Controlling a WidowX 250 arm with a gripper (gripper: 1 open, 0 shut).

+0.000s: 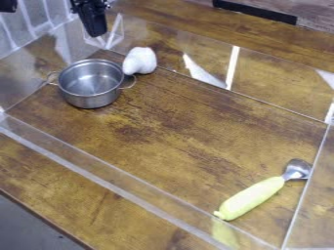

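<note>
My black gripper (92, 21) is at the top left edge of the view, above and behind a steel pot (92, 90). It looks shut, with nothing visible between its fingers, though it is small and partly out of frame. A white rounded object (141, 61) stands just right of the pot, at its back. At the lower right lies a pale yellow corn-like object (251, 198), with a metal spoon or scoop (295, 168) at its upper end.
Clear plastic walls (117, 166) border the wooden table (183, 127). The middle of the table is bare.
</note>
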